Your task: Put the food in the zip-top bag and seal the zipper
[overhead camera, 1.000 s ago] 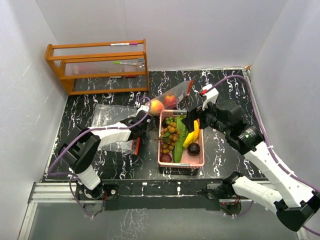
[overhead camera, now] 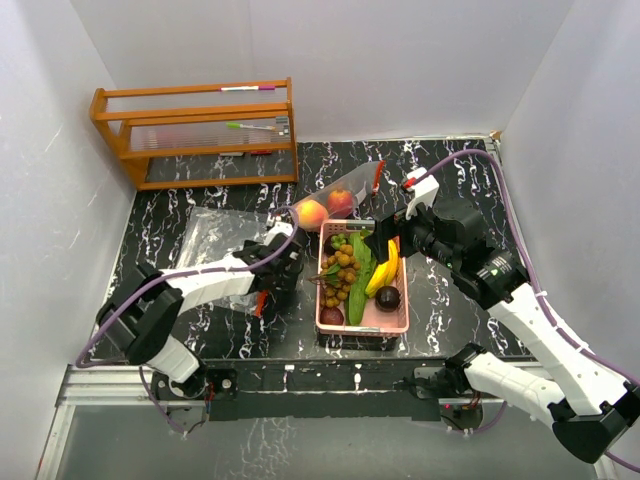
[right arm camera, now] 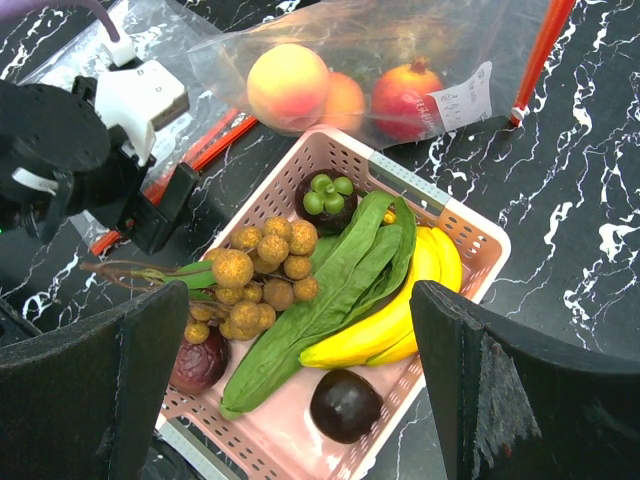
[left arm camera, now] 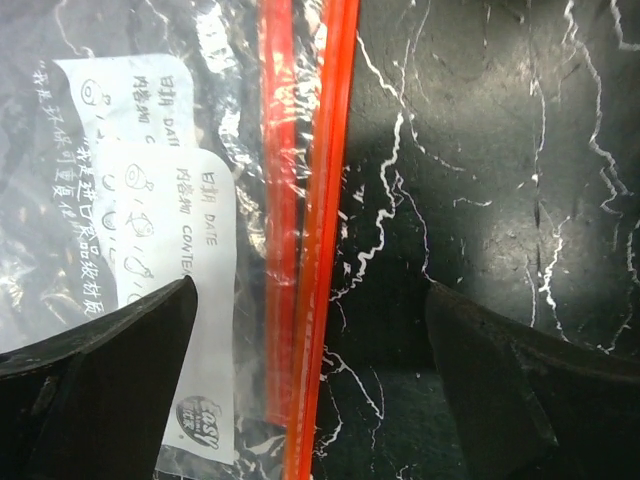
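Two empty zip bags (left arm camera: 160, 250) with red zippers lie stacked flat at left on the dark table. My left gripper hangs open over that zipper edge, nothing between its fingers. A third bag (right arm camera: 480, 40) at the back holds peaches (right arm camera: 285, 85) and a pomegranate (right arm camera: 405, 100). The pink basket (overhead camera: 365, 328) holds bananas (right arm camera: 420, 290), leafy greens (right arm camera: 290, 340), longans (right arm camera: 235, 268), a mangosteen and dark round fruits. My right gripper is open above this basket, holding nothing.
A wooden rack (overhead camera: 210, 115) with markers stands at the back left. Bare table lies right of the basket and at the front left. Walls bound three sides.
My left arm moved slightly toward the front of the table, still over the bags' zipper edge. The right arm and the basket are unchanged.
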